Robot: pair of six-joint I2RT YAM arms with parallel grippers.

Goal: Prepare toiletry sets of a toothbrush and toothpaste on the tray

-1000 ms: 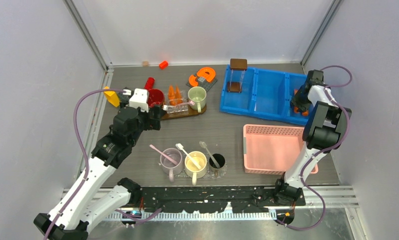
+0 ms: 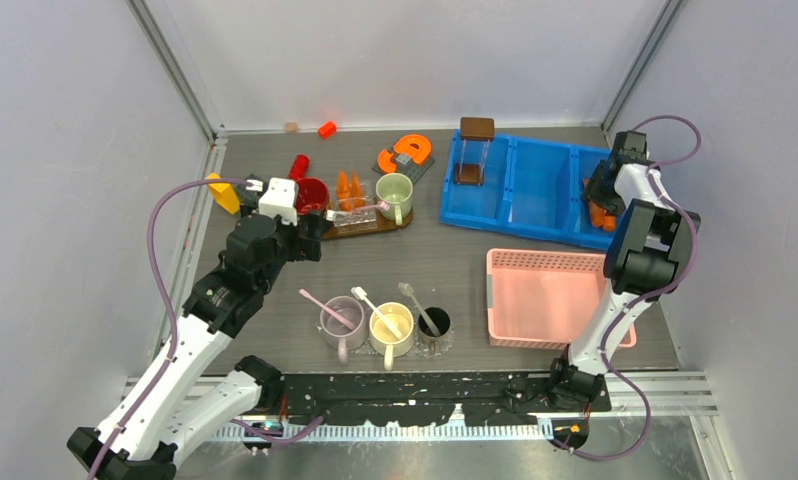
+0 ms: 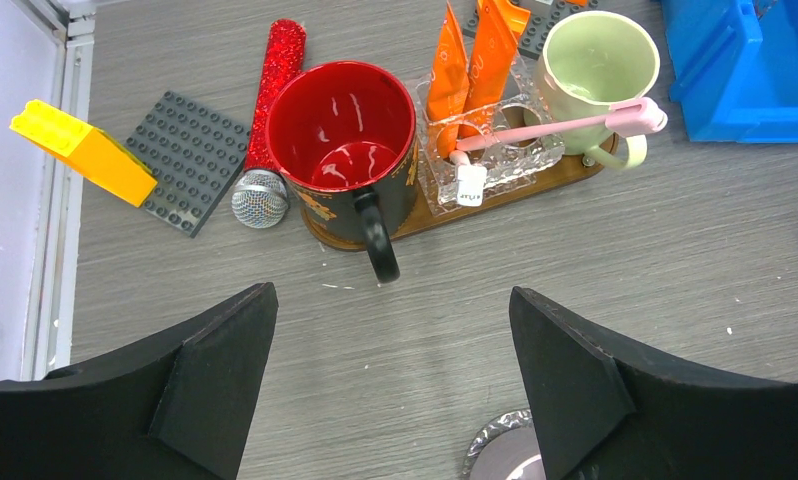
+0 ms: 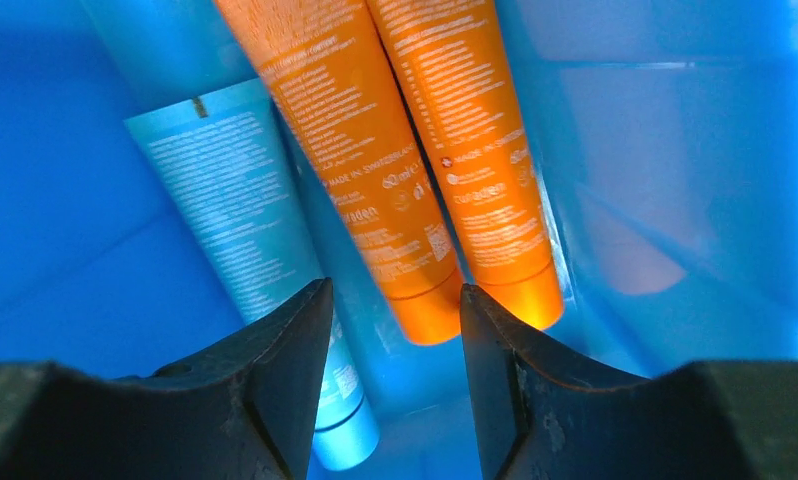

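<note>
In the blue tray's [image 2: 540, 190] right compartment lie two orange tubes [image 4: 465, 150] and a light-blue tube [image 4: 235, 220]. My right gripper is over them, fingers part open, the right fingertip at the lower end of the middle orange tube; nothing is clearly held. Toothbrushes stand in a lilac mug [image 2: 343, 335], a cream mug [image 2: 393, 335] and a dark cup [image 2: 437, 330]. A pink toothbrush lies across a clear holder with orange tubes beside a green mug [image 3: 600, 65]. My left gripper stands open above bare table, empty.
An empty pink basket [image 2: 545, 295] sits front right. A red mug [image 3: 340, 130], red microphone [image 3: 275, 90] and yellow block [image 3: 85, 150] are at back left. The table's middle is clear.
The right arm has shifted slightly over the blue tray's right compartment. The left arm has not moved.
</note>
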